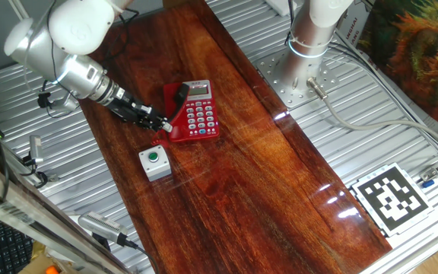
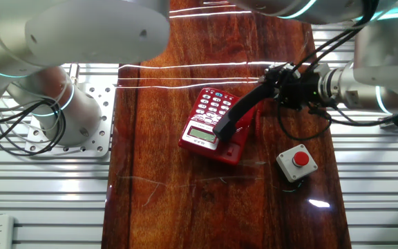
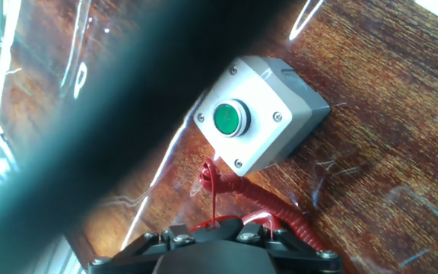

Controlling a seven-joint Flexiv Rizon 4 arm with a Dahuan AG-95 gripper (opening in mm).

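Note:
A red desk phone [image 1: 200, 119] with a grey keypad and small display lies on the wooden table. Its dark handset [image 2: 238, 113] slants over one side of the body, the display-side end resting at or just above the phone. At the other end of the handset, my gripper [image 1: 166, 124] appears shut on it; the arm hides part of the contact. In the wrist view the fingers [image 3: 182, 239] stand close about a dark piece at the bottom edge. The red coiled cord [image 3: 268, 199] runs from beneath them towards the button box.
A white-and-grey button box [image 1: 155, 162] stands close beside the phone and gripper. Its button looks green in exterior view 1 and the wrist view, red in exterior view 2. A blurred dark band crosses the wrist view. The table [image 1: 242, 198] is clear beyond the box.

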